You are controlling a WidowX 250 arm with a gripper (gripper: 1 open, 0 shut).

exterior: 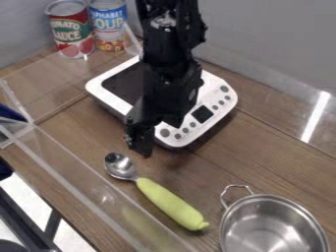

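Observation:
My black gripper (141,138) hangs low over the near-left front of a white hot plate (210,106) with a dark top and a row of buttons. Its fingertips are just above and behind a metal spoon with a yellow-green handle (171,204), whose bowl (120,165) lies on the wooden counter (237,157). Whether the fingers are open or shut is hard to tell. A steel pot (272,229) stands at the front right.
A tomato sauce can (71,31) and a soup can (108,22) stand at the back left. Transparent panels run along the left. The counter right of the hot plate is clear.

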